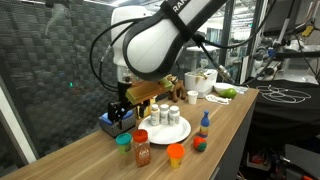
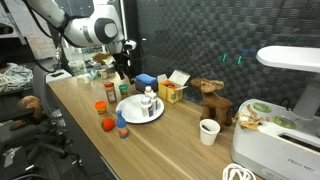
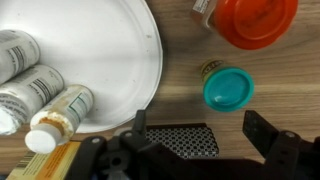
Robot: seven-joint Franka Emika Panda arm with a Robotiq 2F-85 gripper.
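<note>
My gripper (image 1: 131, 112) is open with nothing between its fingers, hanging over the left side of the table. A green-topped cup (image 3: 228, 88) lies just ahead of the fingertips in the wrist view, nearer the right finger (image 3: 254, 122). In exterior view 1 this green cup (image 1: 124, 142) stands next to a jar with a red lid (image 1: 141, 150). Beside them a white plate (image 1: 178, 136) carries several white bottles (image 1: 164, 111). Behind the gripper sits a blue box (image 1: 107, 127), partly hidden by it.
An orange cup (image 1: 175, 154), a red tomato-like object (image 1: 200, 144) and a blue bottle (image 1: 204, 124) stand near the front edge. Toward the other end are a brown plush animal (image 2: 211, 98), a white mug (image 2: 209, 131) and a white indoor planter with a lamp arm (image 2: 283, 145). Bare wood lies left of the jar.
</note>
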